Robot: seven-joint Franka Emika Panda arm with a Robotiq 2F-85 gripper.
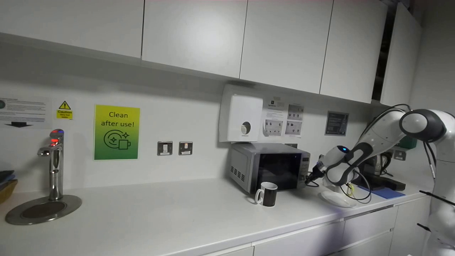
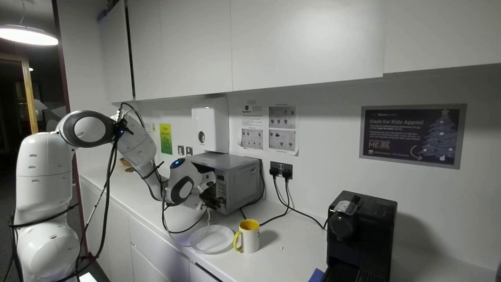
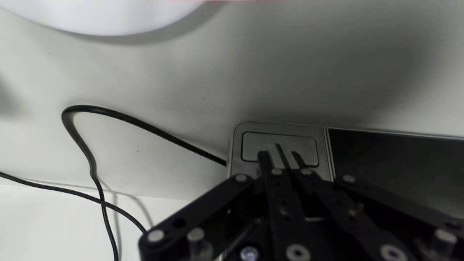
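A silver microwave (image 1: 249, 164) with a dark door (image 1: 277, 170) stands against the wall, the door closed. My gripper (image 1: 308, 181) is at the lower part of its control panel, fingers together and nothing showing between them. In the wrist view, the fingertips (image 3: 264, 161) lie over a wide rectangular button (image 3: 252, 145) at the panel's bottom corner. Whether they touch or press it cannot be told. From the other side, my gripper (image 2: 212, 201) hides part of the panel (image 2: 220, 183).
A black-and-white mug (image 1: 269, 197) stands before the microwave's door. Below my wrist lies a white plate (image 2: 218, 237), with a yellow-lined mug (image 2: 252, 239) beside it. A black cable (image 3: 143, 125) runs beside the microwave. A coffee machine (image 2: 361, 235) stands farther right. The counter's left stretch (image 1: 149, 217) is clear.
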